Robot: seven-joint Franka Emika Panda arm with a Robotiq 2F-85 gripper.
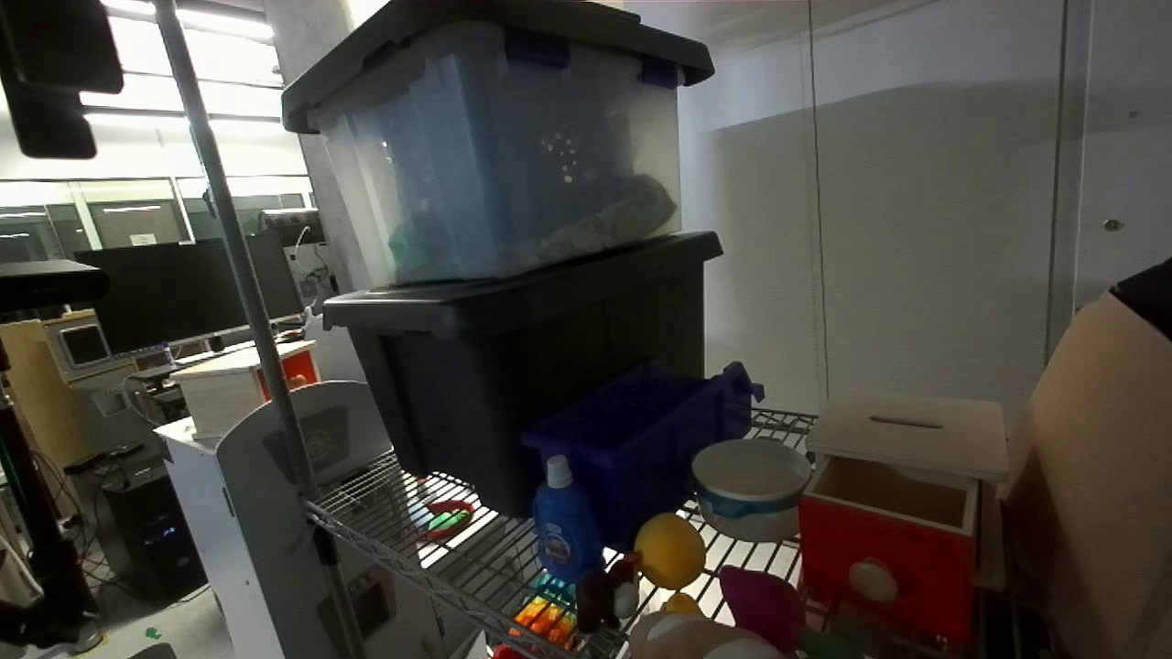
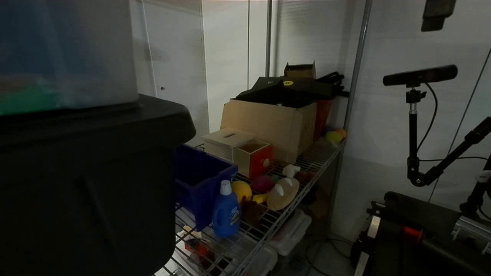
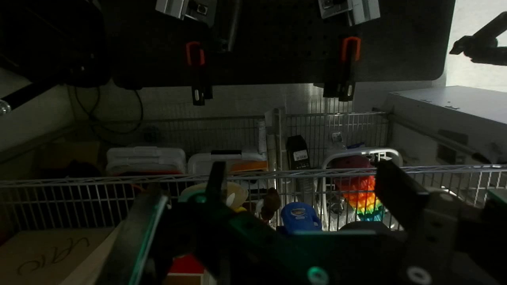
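My gripper shows in the wrist view, its two dark fingers [image 3: 400,192] spread wide above the wire shelf. No object is held between them. Beyond and below, through the gap, appears a blue bottle [image 3: 300,216] with a label. In exterior view 2 that blue bottle [image 2: 226,214] stands upright with its white cap on, beside the dark blue bin [image 2: 202,184]. The wooden box [image 1: 895,549] has a red front drawer, pulled partly out and apparently empty. A lidded bowl [image 1: 752,489] sits between box and bin.
Large stacked totes [image 1: 516,373] fill the shelf's left part in exterior view 1. Toys, including a yellow ball [image 1: 669,551], crowd the front edge. A cardboard box [image 2: 262,122] stands behind the wooden box. The shelf's wire rim [image 3: 247,176] crosses below my fingers.
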